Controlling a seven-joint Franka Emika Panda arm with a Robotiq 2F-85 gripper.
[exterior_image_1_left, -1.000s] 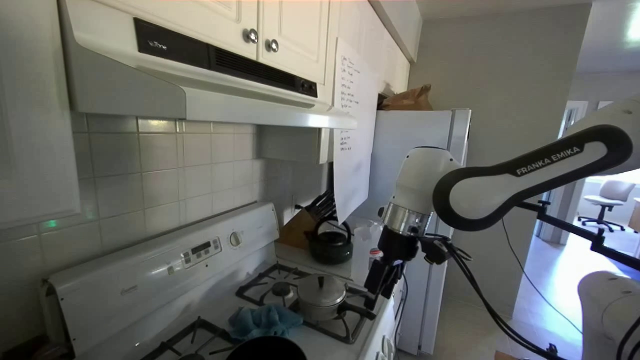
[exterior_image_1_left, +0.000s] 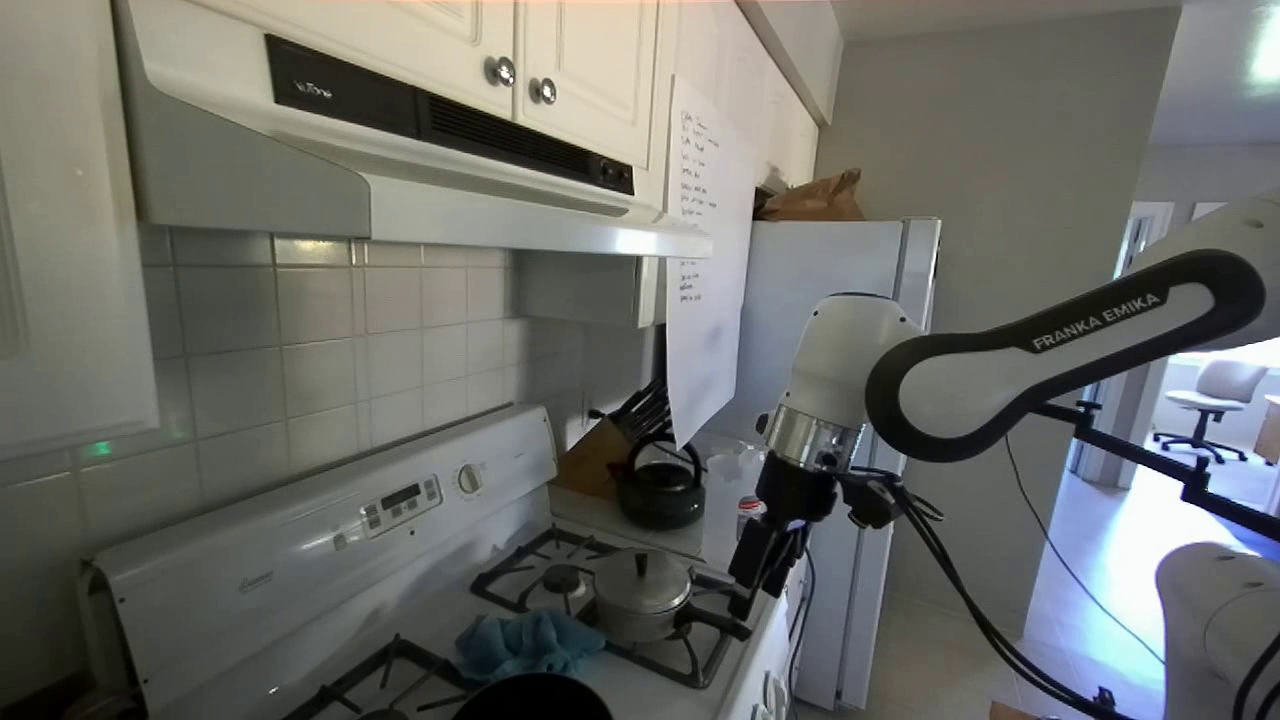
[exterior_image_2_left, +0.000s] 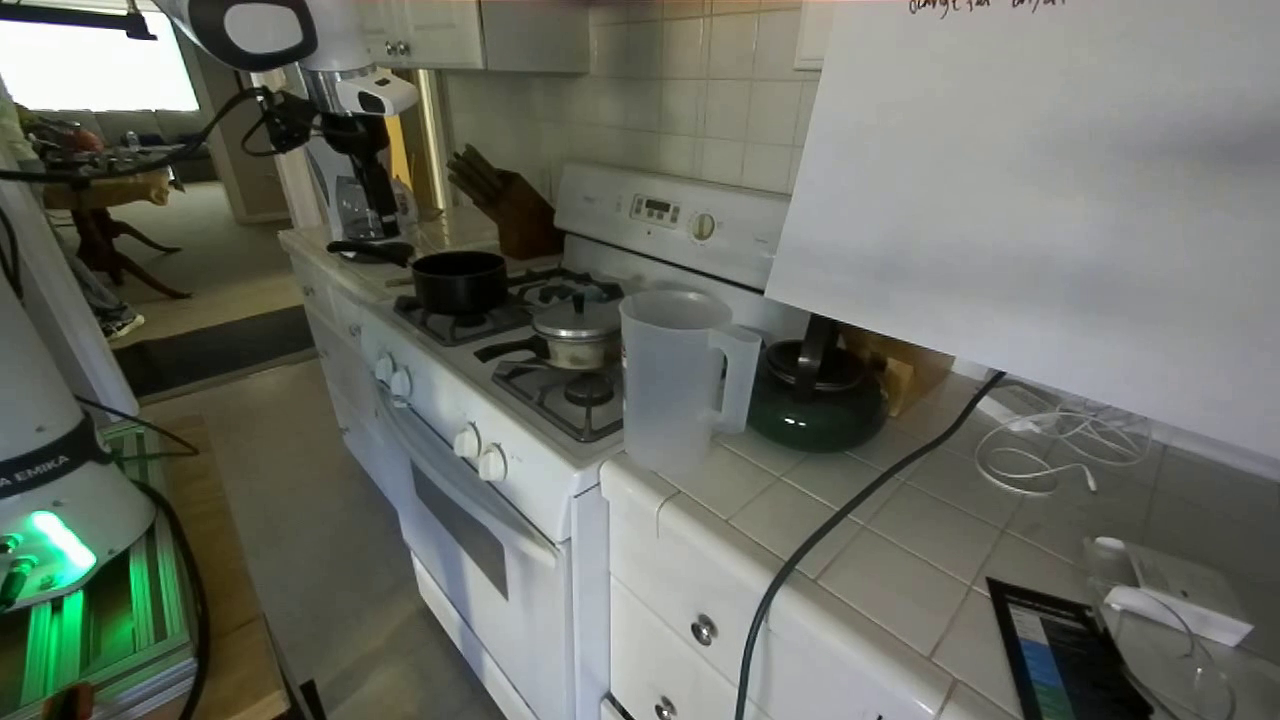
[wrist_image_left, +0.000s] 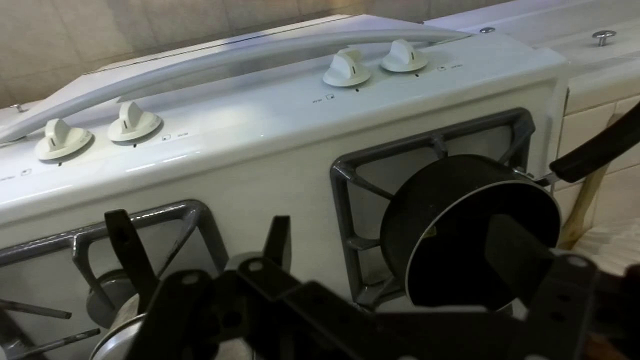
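My gripper hangs above the stove front, its fingers (wrist_image_left: 277, 243) apart with nothing held between them. Below it on the right of the wrist view, an empty-looking black saucepan (wrist_image_left: 396, 222) rests on a burner grate. A lidded silver pot (exterior_image_1_left: 643, 588) stands on another burner; its dark handle (wrist_image_left: 127, 255) shows at the lower left of the wrist view. Crumpled on the stove between the pans lies a blue cloth (exterior_image_1_left: 528, 644). Exterior view 1 puts the gripper (exterior_image_1_left: 768, 564) above and beside the lidded pot's handle, apart from it.
A translucent pitcher (exterior_image_2_left: 666, 384) and a dark green kettle (exterior_image_2_left: 816, 402) stand on the counter beside the stove. Behind the stove's far end sits a knife block (exterior_image_2_left: 528, 216). Knobs (wrist_image_left: 346, 69) line the stove front. A hood (exterior_image_1_left: 480, 216) overhangs the burners.
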